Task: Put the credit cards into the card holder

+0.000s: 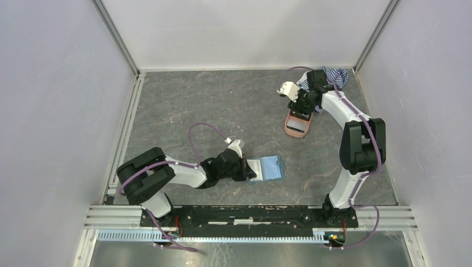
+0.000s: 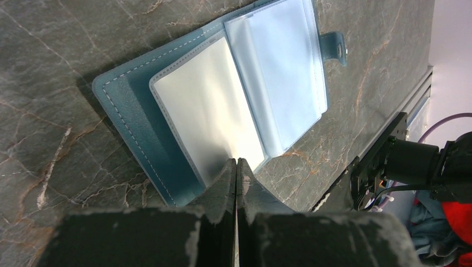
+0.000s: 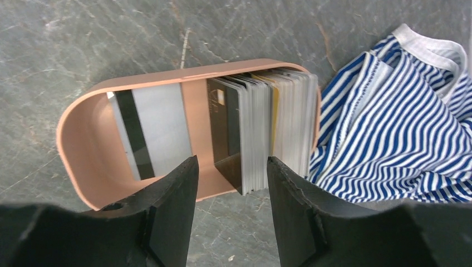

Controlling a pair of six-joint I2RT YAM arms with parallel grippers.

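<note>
The open card holder (image 2: 129, 103) lies flat, blue-green outside with clear and whitish sleeves (image 2: 206, 105) inside. My left gripper is shut, its tips at the near edge of the whitish sleeve; nothing shows between them. In the right wrist view a tan box (image 3: 89, 178) holds a row of upright cards (image 3: 281, 122), the front one dark (image 3: 225, 117). One pale card with a dark stripe (image 3: 161, 125) lies separately in the box's other section. Above the box is my right gripper, open, its fingers apart and no card seen gripped.
A blue-and-white striped cloth (image 3: 389, 122) lies beside the box, close to the right arm. The grey tabletop (image 1: 222, 100) is bare across the middle and the back left. Walls enclose the table at the back and sides.
</note>
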